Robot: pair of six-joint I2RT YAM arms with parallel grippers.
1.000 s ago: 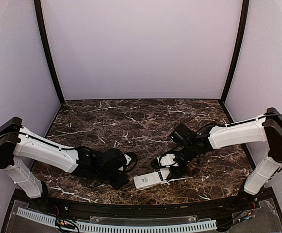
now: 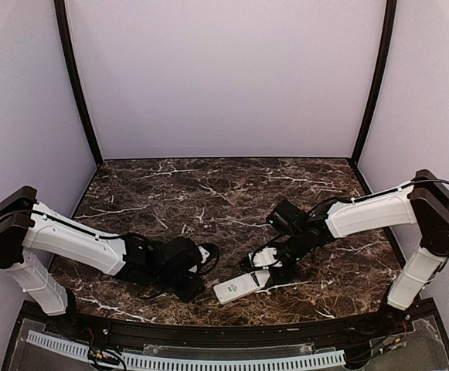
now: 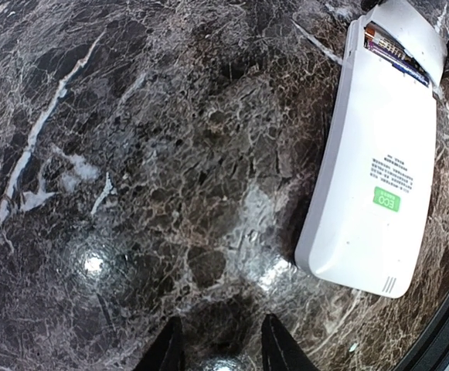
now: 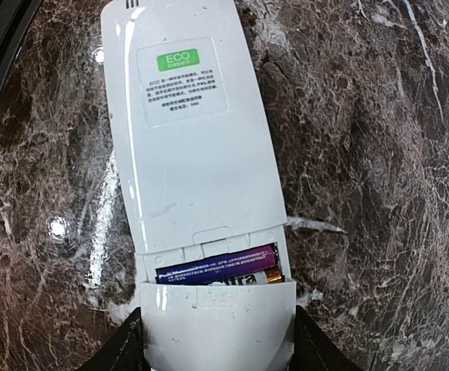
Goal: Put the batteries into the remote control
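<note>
A white remote control lies back side up on the dark marble table, its ECO label showing. In its bay sit a purple battery and, partly hidden, a second battery. My right gripper is shut on the white battery cover, gripping it by its sides. The left wrist view shows this cover tilted over the far end of the remote, leaving a strip of the bay uncovered. Left of the remote, my left gripper is partly open, with only bare table between its fingers.
The marble table is clear behind both arms. Its dark front edge runs close by the remote's near side.
The right arm has shifted slightly left and toward the front, with the cover in its gripper. The remote has turned a little. The left arm looks still.
</note>
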